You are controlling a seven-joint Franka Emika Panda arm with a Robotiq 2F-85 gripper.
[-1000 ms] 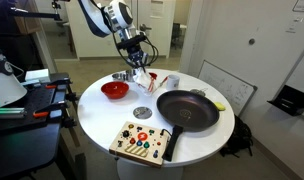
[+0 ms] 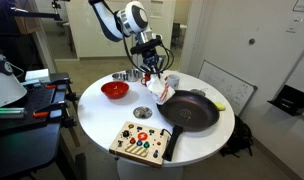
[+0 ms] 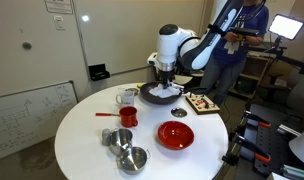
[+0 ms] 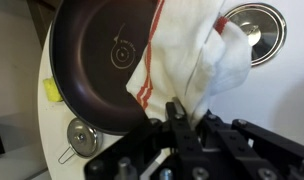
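A white cloth with red stripes (image 4: 184,55) hangs from my gripper, which is shut on it. In exterior view 1 the cloth (image 2: 158,90) dangles at the far-left rim of the black frying pan (image 2: 190,111). The wrist view has the pan (image 4: 97,60) at the left, with part of the cloth over its edge. Exterior view 2 shows the gripper (image 3: 162,84) above the cloth (image 3: 164,92), over the pan area. Whether the cloth touches the pan cannot be told.
A red bowl (image 2: 115,90) and a small metal lid (image 2: 142,112) lie left of the pan. A wooden board with knobs (image 2: 141,142) sits at the front beside the pan handle (image 2: 173,143). Cups and metal pots (image 3: 119,141) stand elsewhere; the white table's left front is clear.
The arm has moved right in exterior view 1, carrying the cloth from beside the red bowl to the pan's rim. The cloth stayed in the gripper; the pan and bowl have not moved.
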